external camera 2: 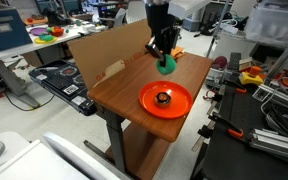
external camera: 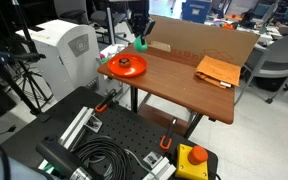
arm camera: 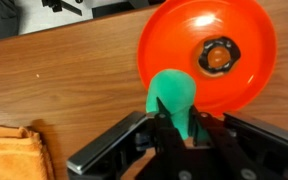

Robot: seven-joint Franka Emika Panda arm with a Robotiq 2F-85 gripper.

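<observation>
A green, rounded object (external camera 2: 166,65) hangs in the air with my gripper shut on it. In the wrist view its top (arm camera: 172,90) shows beyond the fingers and overlaps the edge of the orange-red plate (arm camera: 174,35). The plate (external camera: 112,68) lies at the left end of the wooden table in exterior view 1. On it rests a brown ring-shaped thing (arm camera: 219,55), like a small donut. The green object (external camera: 140,44) is clear of the plate, above the table.
A folded orange cloth (external camera: 218,71) lies on the right part of the table (external camera: 174,78). The table's middle is bare. A brown panel (external camera: 199,45) stands along its back edge. A red button on a yellow box (external camera: 192,160) is on the black bench in front.
</observation>
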